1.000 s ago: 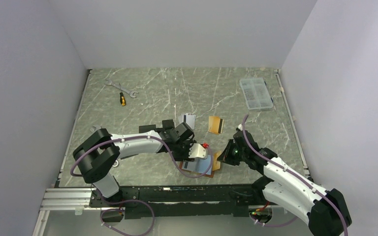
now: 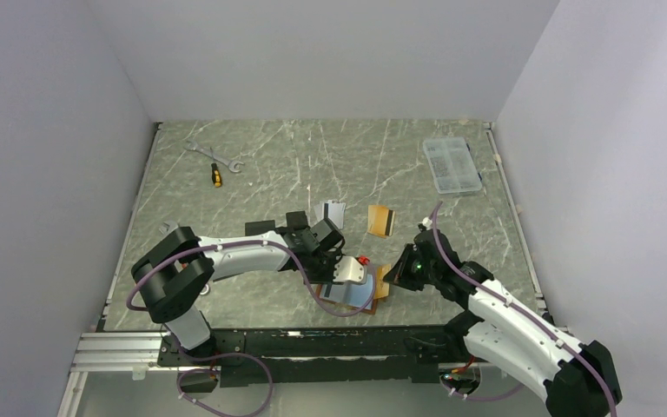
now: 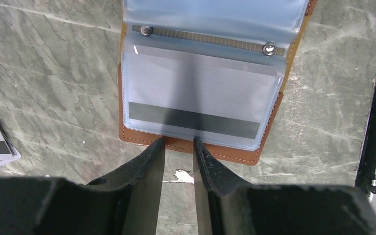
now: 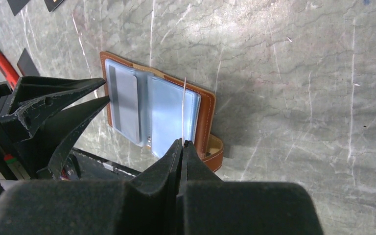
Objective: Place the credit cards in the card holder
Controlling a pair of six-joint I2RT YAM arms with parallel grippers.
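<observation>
The brown card holder (image 4: 205, 122) lies unfolded near the table's front, its clear pocket pages facing up. A white card with a grey stripe (image 3: 200, 81) sits inside one pocket. At that pocket's edge stands my left gripper, a gap between its fingertips and nothing in it. My right gripper is shut on a thin card, which shows edge-on in the right wrist view and as a gold card (image 2: 383, 280) in the top view, at the holder's right side. Farther back lie white cards (image 2: 336, 214) and gold cards (image 2: 378, 221).
Black cards (image 2: 260, 228) lie behind the left arm. A clear plastic box (image 2: 452, 165) stands at the back right; a wrench (image 2: 230, 164) and a screwdriver (image 2: 216, 175) are at the back left. Right of the holder, the table is bare.
My right arm has shifted very slightly to the right. The left arm shows almost no movement, and the holder lies in the same place.
</observation>
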